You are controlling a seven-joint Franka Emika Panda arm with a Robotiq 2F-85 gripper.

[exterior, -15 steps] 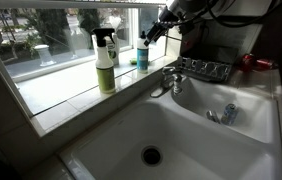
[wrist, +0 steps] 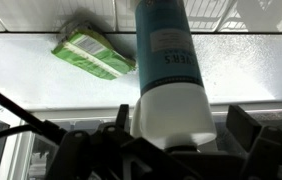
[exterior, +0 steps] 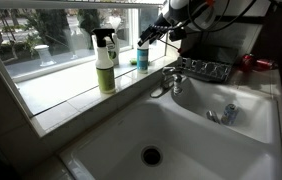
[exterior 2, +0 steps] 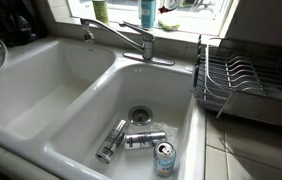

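Note:
On the windowsill stands a bottle [exterior: 143,60] with a blue-green label. Close by its top is my gripper [exterior: 147,40], small and dark in exterior view 1. The wrist view has the bottle [wrist: 171,55] upside down in the picture, its wide white cap [wrist: 175,115] toward the open gripper. One finger [wrist: 111,135] appears on each side of the cap, with a gap showing on the right. Whether the cap lies fully between the fingers is hard to tell. Exterior view 2 shows the bottle's lower part [exterior 2: 148,14].
A green spray bottle [exterior: 105,68] stands left of the one with the blue-green label. The faucet [exterior 2: 146,42] rises behind the double sink [exterior: 176,140]. Several cans [exterior 2: 146,140] lie or stand in one basin. A wire dish rack [exterior 2: 256,75] is beside it. A green packet [wrist: 93,52] lies near the bottle.
The arm has shifted slightly near the top of the bottle with the blue-green label. The bottles and sink contents look unmoved.

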